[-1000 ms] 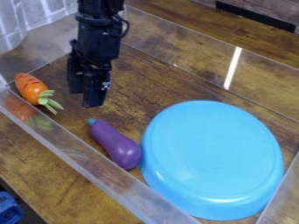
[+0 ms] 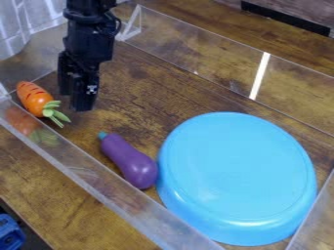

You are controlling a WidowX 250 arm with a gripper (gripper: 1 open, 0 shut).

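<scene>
The black gripper [image 2: 76, 90] hangs over the wooden surface at the upper left, just right of an orange carrot [image 2: 35, 97] with green leaves. Whether its fingers are apart or together is hard to make out. A purple eggplant [image 2: 128, 161] lies lower in the middle, below and right of the gripper.
A large upturned blue dish [image 2: 235, 176] fills the lower right. Clear low walls [image 2: 117, 200] surround the area. A blue object [image 2: 7, 233] sits outside at the bottom left. The upper middle of the wooden floor is clear.
The gripper has moved a little to the left, closer to the carrot. The carrot, eggplant and dish have not moved.
</scene>
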